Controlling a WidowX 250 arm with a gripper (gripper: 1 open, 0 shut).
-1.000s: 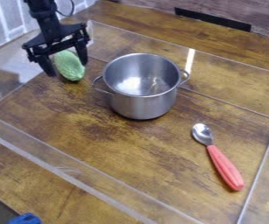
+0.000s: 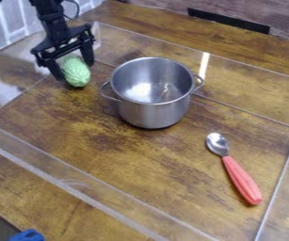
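My black gripper (image 2: 64, 53) is at the upper left, open, its fingers around the top of a pale green cabbage-like object (image 2: 75, 73) on the wooden table. Whether the fingertips touch it is unclear. A steel pot (image 2: 152, 104) with two handles stands just right of the green object. A spoon with a red handle (image 2: 241, 177) lies at the lower right.
The wooden table (image 2: 109, 160) is clear in the front middle and at the back right. Pale strips run along its edges. A small blue object (image 2: 27, 234) is at the bottom left corner.
My gripper has shifted slightly over the past second about the green object, and its fingers now sit higher and narrower in view. The pot and spoon have not moved.
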